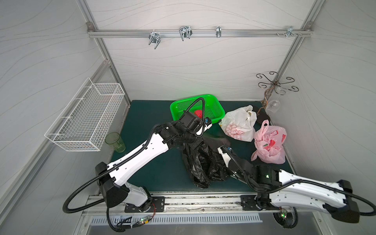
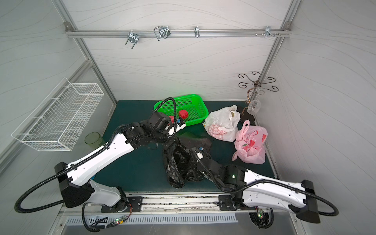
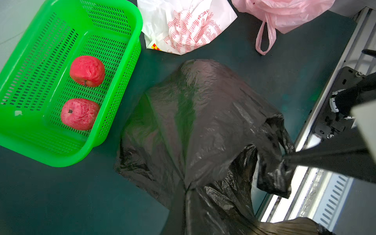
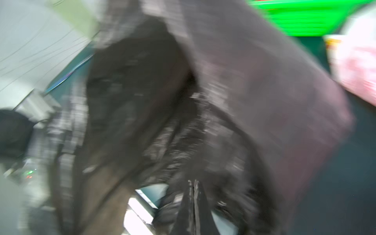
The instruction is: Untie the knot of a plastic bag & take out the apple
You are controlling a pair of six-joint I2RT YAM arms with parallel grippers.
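A black plastic bag (image 1: pixel 201 168) is stretched out over the middle and front of the table, its mouth gaping in the blurred right wrist view. My left gripper (image 1: pixel 201 135) is over the bag's back part; in the left wrist view the film (image 3: pixel 203 117) is drawn taut toward the bottom of the frame, the fingers not clearly shown. My right gripper is shut beside the bag's right side, with any film between its fingers hard to tell. No apple shows in the bag.
A green basket (image 3: pixel 135 39) with two apples (image 3: pixel 80 113) stands at the back. A white bag (image 1: pixel 239 123) and a pink bag (image 1: pixel 270 145) lie right, a glass (image 1: pixel 114 143) left. A wire basket (image 1: pixel 90 133) hangs on the left wall.
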